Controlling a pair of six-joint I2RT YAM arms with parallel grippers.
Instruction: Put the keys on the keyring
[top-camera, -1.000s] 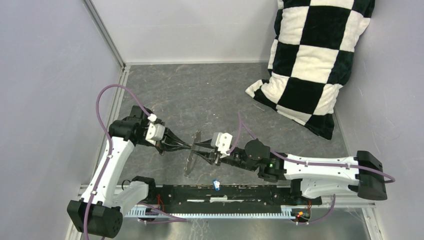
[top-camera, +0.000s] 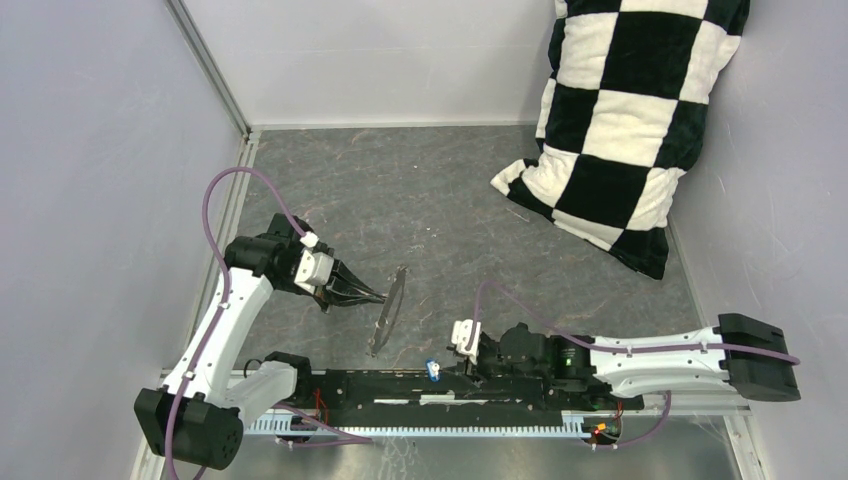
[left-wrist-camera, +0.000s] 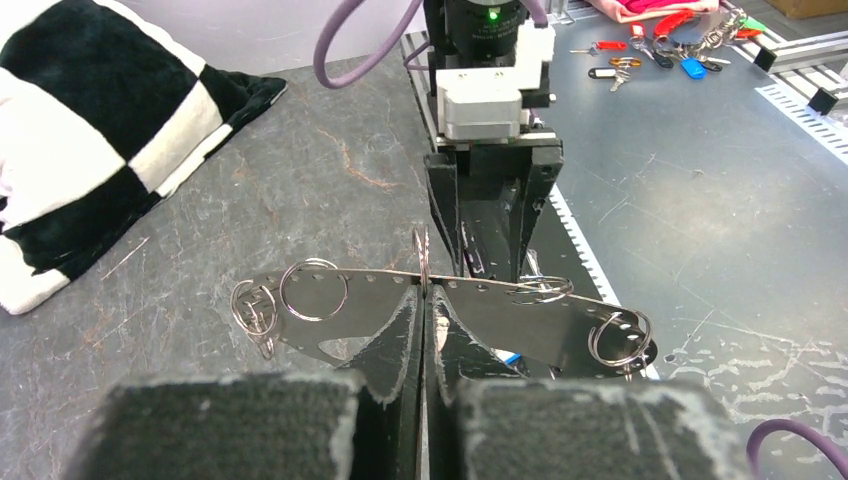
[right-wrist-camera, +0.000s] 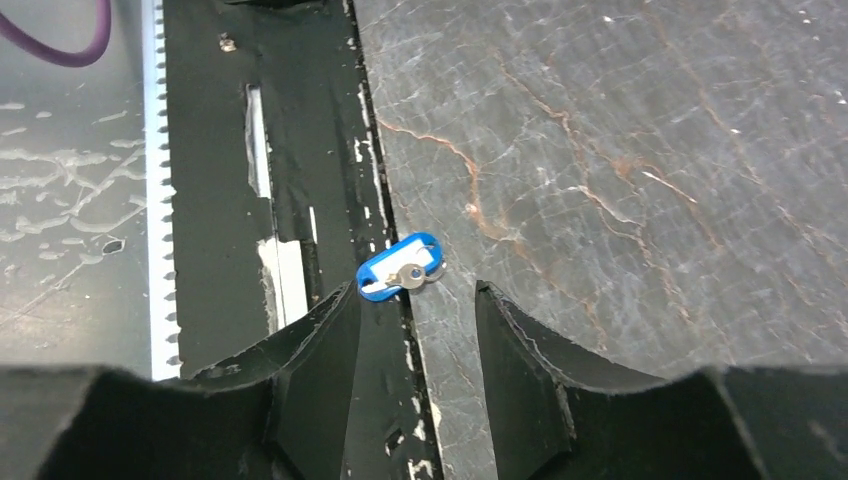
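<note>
A thin curved metal plate (left-wrist-camera: 545, 325) with several wire rings along its edge is pinched upright in my left gripper, which is shut at its middle. From above, the plate (top-camera: 388, 312) hangs in front of the left fingers. A blue key tag (right-wrist-camera: 378, 272) with a small key (right-wrist-camera: 411, 276) lies where the grey stone surface meets the black strip. My right gripper is open, its two fingers to either side of the tag and short of it in view. In the top view the tag (top-camera: 433, 370) is just left of the right fingers.
A checkered cushion (top-camera: 625, 130) leans at the back right. Several more keys and tags, including a blue tag (left-wrist-camera: 693, 68), lie on the metal table (left-wrist-camera: 680, 180) beyond the right arm. The grey stone surface (top-camera: 370, 190) is clear behind the arms.
My right gripper has left the metal plate, moving right and toward the front edge, to the blue tag. The left arm shifted slightly and holds the plate still. The tag has not moved.
</note>
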